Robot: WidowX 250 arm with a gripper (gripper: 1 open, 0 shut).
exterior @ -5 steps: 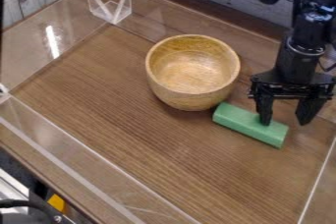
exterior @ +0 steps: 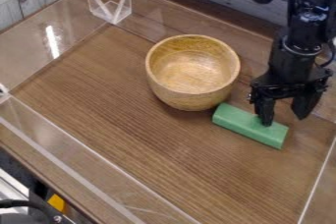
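Observation:
A green rectangular block (exterior: 239,126) lies on the wooden table, angled toward the lower right. The black gripper (exterior: 286,104) is lowered at its right end, with one finger over or at the block's upper edge and the other to the right, above the table. The fingers look spread apart; whether the block's edge touches a finger is hard to tell.
A wooden bowl (exterior: 192,69) sits just left of and behind the block. A clear plastic stand (exterior: 108,7) stands at the back left. The left and front of the table (exterior: 118,149) are clear. A grey wall runs along the back.
The gripper has turned a little, and its right finger has shifted slightly leftward. The green block looks unmoved.

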